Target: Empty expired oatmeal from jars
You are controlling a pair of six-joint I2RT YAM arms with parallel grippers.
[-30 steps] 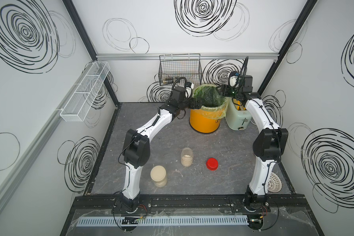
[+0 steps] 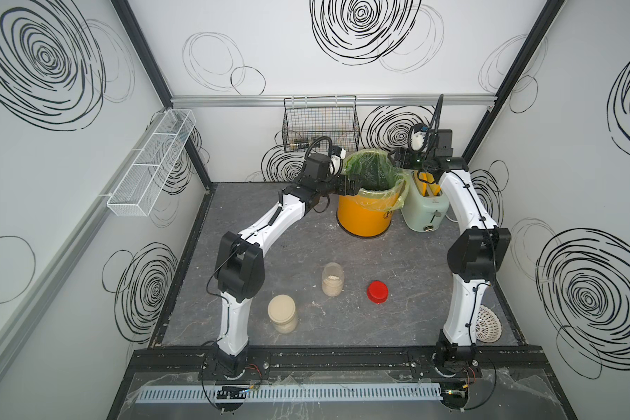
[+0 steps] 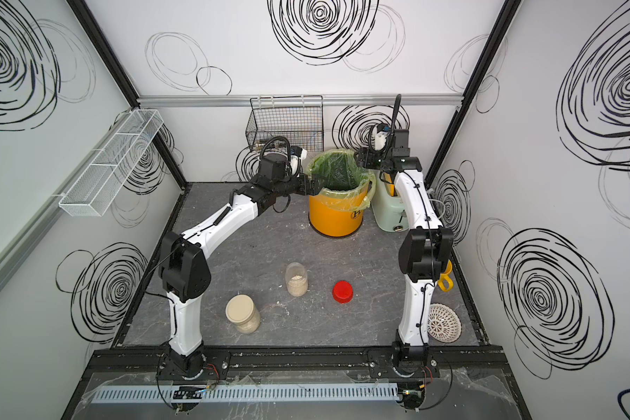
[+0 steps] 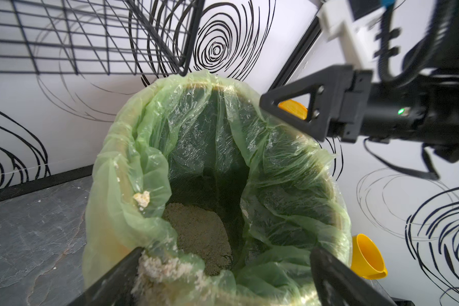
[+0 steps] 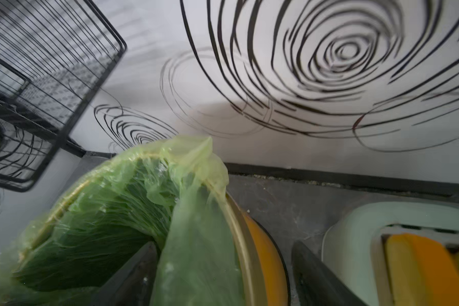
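Note:
An orange bin [image 2: 365, 217] lined with a green bag [image 4: 158, 214] stands at the back; pale oatmeal [image 4: 201, 232] lies at its bottom. Some clings to the liner near my left gripper, which is open over the bin's left rim with nothing held. My right gripper is part open above the right rim. A fold of the liner shows between its fingers in the right wrist view, not visibly pinched. On the table are a clear jar [image 2: 332, 281] with some oatmeal inside, a beige-lidded jar [image 2: 282, 313] and a red lid [image 2: 377, 291].
Right of the bin, a mint-green toaster [image 2: 425, 211] holds yellow-orange pieces. A black wire basket [image 2: 320, 126] hangs behind. A yellow cup [image 3: 445, 277] and a white woven dish [image 3: 443, 322] lie at the right edge. Open table spreads left of the bin.
My right gripper moved slightly up and right, uncovering more of the toaster. The left gripper, jars and red lid stay where they were.

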